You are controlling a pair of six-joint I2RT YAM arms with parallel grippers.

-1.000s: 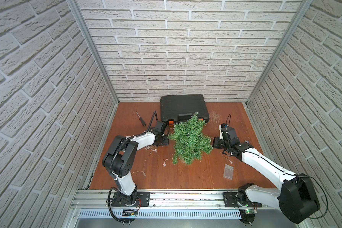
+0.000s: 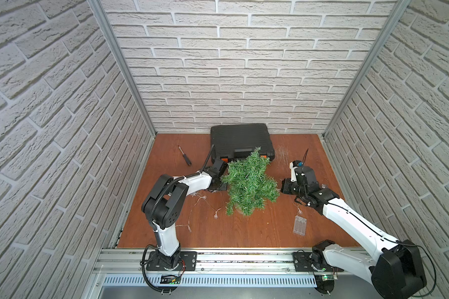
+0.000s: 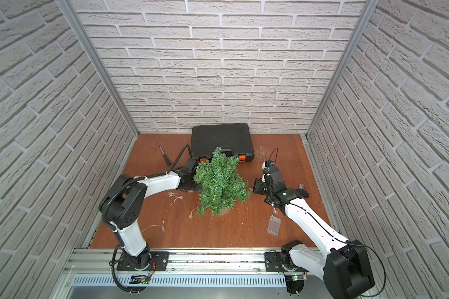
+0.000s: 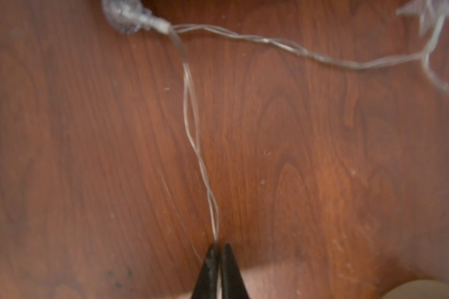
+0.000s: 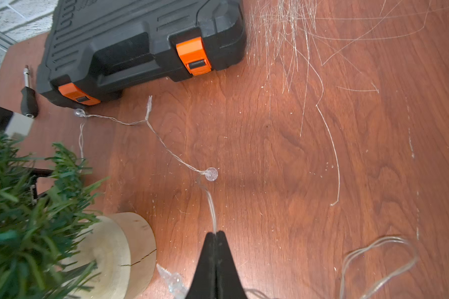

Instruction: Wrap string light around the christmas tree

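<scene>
The green Christmas tree (image 2: 250,184) stands mid-table on a wooden base (image 5: 134,249). My left gripper is low at the tree's left, shut on a thin clear wire of the string light (image 4: 199,154), which runs to a round bulb (image 4: 119,12) and a star. At the tree's right, my right gripper is shut on a strand of the same kind of wire, with a bulb (image 5: 211,174) beyond its tips. More lights lie loose on the table left of the tree.
A black case (image 2: 239,137) lies at the back behind the tree. A screwdriver (image 2: 184,155) lies at back left, and a clear battery box (image 2: 299,225) at front right. Loose fine threads (image 5: 289,30) lie right of the case. The front middle of the table is fairly clear.
My left arm has shifted slightly right, toward and partly behind the tree. My right arm has moved up or back slightly.
</scene>
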